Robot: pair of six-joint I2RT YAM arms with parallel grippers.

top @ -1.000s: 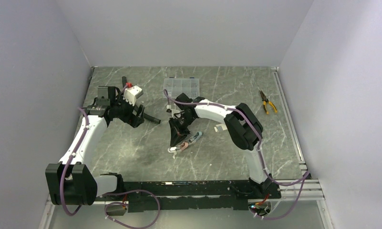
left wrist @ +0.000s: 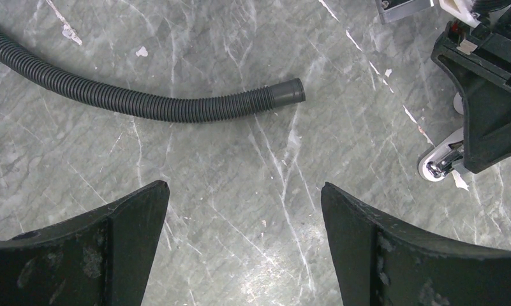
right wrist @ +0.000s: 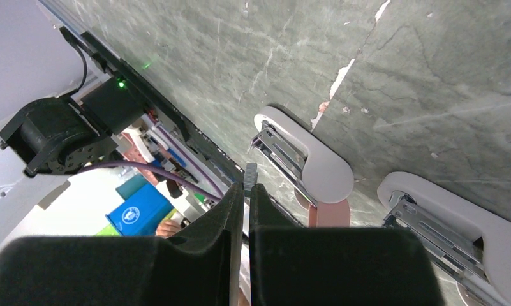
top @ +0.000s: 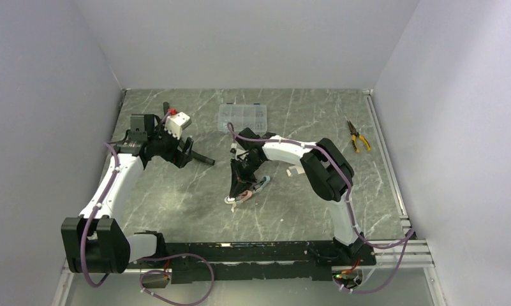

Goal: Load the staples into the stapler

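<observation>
In the right wrist view my right gripper is shut on a small grey staple strip (right wrist: 251, 176), which pokes out past the fingertips. Beside it lies an opened stapler (right wrist: 326, 172) with a white end, a metal channel and a pink part. The strip appears close to this channel; whether they touch, I cannot tell. A second opened stapler (right wrist: 495, 239) lies to the right, partly cut off. From above, the right gripper (top: 232, 196) covers part of the staplers. My left gripper stands open over bare tabletop, nothing between its fingers.
A black ribbed hose (left wrist: 201, 108) lies ahead of the left gripper. A clear compartment box (top: 243, 117) stands at the back, yellow-handled pliers (top: 358, 136) at the right. A small pale piece (top: 295, 171) lies under the right arm. The front left tabletop is clear.
My right gripper has shifted slightly to the right above the stapler's end, still shut. The left arm has barely moved. The staplers look unmoved.
</observation>
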